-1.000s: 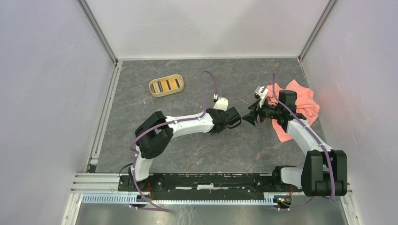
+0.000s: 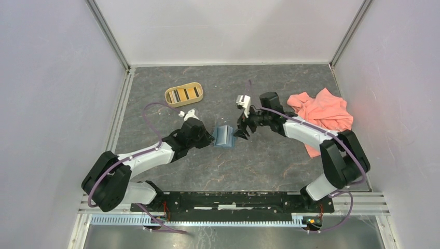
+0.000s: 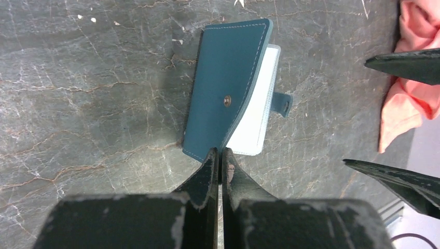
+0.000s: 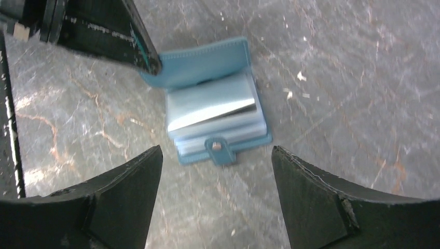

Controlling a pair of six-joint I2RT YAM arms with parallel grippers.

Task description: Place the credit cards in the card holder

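The blue card holder [image 2: 224, 136] lies at the middle of the table, its cover partly raised over pale inner sleeves [image 3: 254, 104]. My left gripper is shut on the near edge of the card holder's cover. My right gripper stands open just right of the holder, its fingers either side of the view of the holder's strap, with nothing between them. Cards sit in rows in a tan tray [image 2: 183, 95] at the back left; whether any are in the holder I cannot tell.
A crumpled pink cloth [image 2: 321, 111] lies at the right of the table. White walls bound both sides and the back. The table's back middle and front stretch are clear.
My left arm has pulled back leftward, uncovering the card holder in the top view. My right arm has moved left from beside the pink cloth toward the holder.
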